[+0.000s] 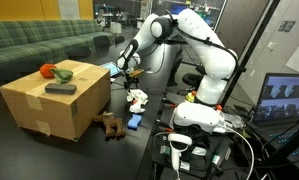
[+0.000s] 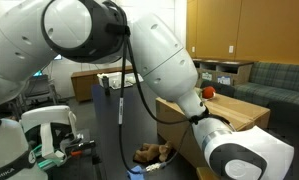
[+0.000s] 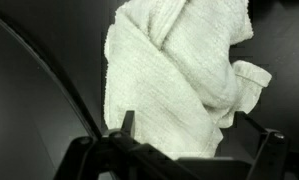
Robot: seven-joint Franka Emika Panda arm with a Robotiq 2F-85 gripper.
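A crumpled white towel (image 1: pixel 138 101) lies on the dark table in exterior view 1, and the same towel (image 3: pixel 174 75) fills the middle of the wrist view. My gripper (image 1: pixel 131 84) is just behind the towel and close over it. In the wrist view, the gripper stands open, its dark fingers spread wide at the lower edge, with the near part of the towel between and beyond them. Whether the fingers touch the cloth cannot be told. In exterior view 2 the arm hides the towel and the gripper.
A large cardboard box (image 1: pixel 51 112) stands left of the arm, with a red item (image 1: pixel 48 71) and a dark block (image 1: pixel 61 89) on top. Nearer the front lie a brown object (image 1: pixel 113 127) and a blue item (image 1: pixel 134 121). The table's front left is clear.
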